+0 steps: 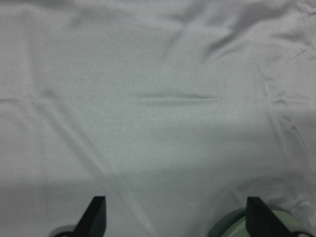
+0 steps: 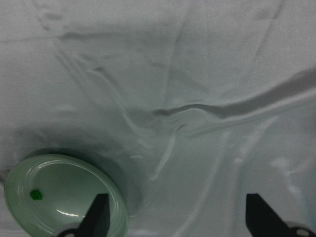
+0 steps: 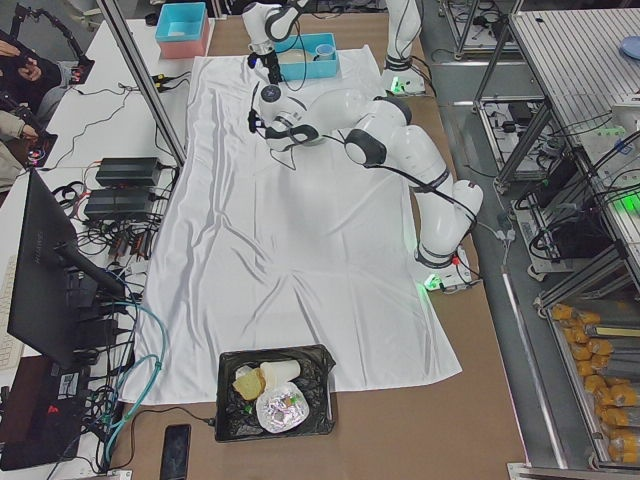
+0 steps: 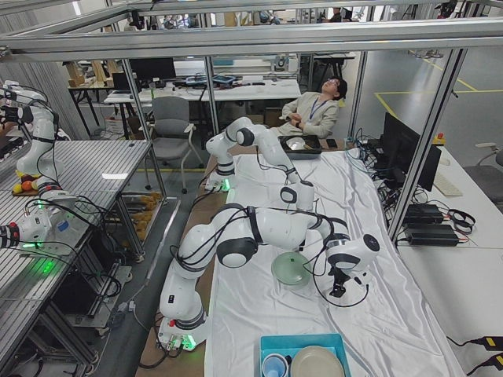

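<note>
A pale green bowl (image 4: 291, 269) with a small green bit inside rests on the white cloth (image 2: 222, 74). In the right wrist view the bowl (image 2: 59, 187) is at lower left, behind one finger of my right gripper, which stands open and empty. In the left wrist view my left gripper is open over bare cloth, with the bowl's rim (image 1: 229, 229) at lower right behind a finger. In the camera left view the bowl is hidden by the arms.
A blue bin (image 4: 271, 339) with a plate and cup stands at one end. A black tray (image 3: 230, 400) with food and a foil dish is at the other. Much cloth between is clear. A monitor (image 3: 40, 270) stands beside the table.
</note>
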